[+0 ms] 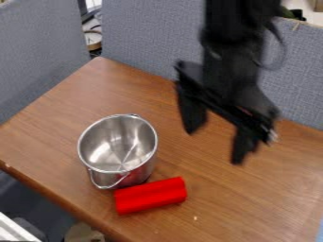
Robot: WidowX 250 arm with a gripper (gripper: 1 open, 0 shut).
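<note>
A shiny metal pot (117, 149) with a wire handle stands at the lower left of the wooden table. A red cylindrical block (149, 195) lies just below and right of it. My black gripper (228, 118), blurred by motion, hangs open in the upper right half of the view, above and to the right of the pot, with nothing seen between its fingers.
Grey padded walls (158, 33) border the table at the back and left. The wooden table (57, 113) is otherwise bare at the left and at the lower right.
</note>
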